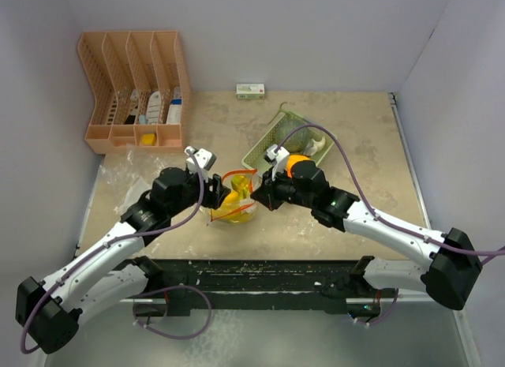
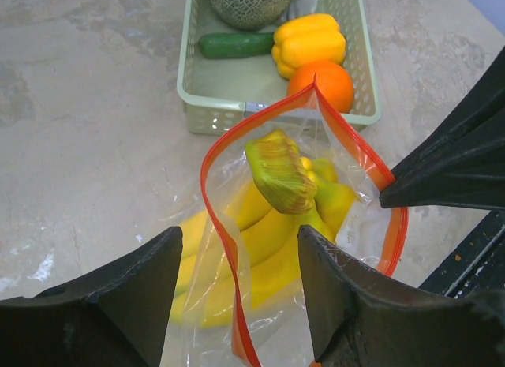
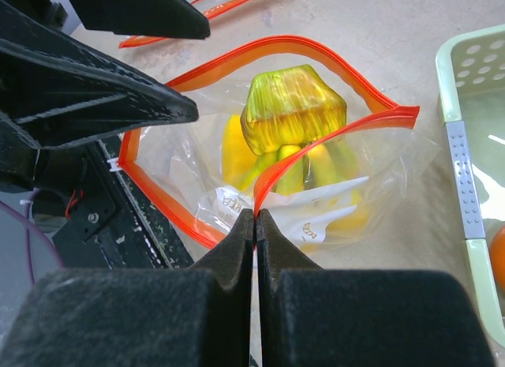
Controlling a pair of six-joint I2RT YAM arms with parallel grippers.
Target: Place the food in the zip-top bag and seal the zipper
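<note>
The clear zip top bag (image 1: 234, 217) stands with its orange-red rim (image 3: 316, 47) spread wide. Inside lie bananas (image 2: 268, 245), the blocky yellow-green stem end of the bunch on top. My right gripper is shut with the thin rim pinched between its fingertips, at the bag's right side. Opposite, at the left side, my left gripper is part open; in its wrist view the near rim strip runs through the gap between its fingers, untouched as far as I can see.
A pale green basket (image 2: 213, 106) behind the bag holds an orange (image 2: 327, 83), a yellow pepper (image 2: 310, 45), a cucumber (image 2: 237, 45) and a melon (image 2: 251, 2). Another clear bag (image 1: 130, 177) lies flat at left, below the tan divided rack (image 1: 99, 134). The front table is clear.
</note>
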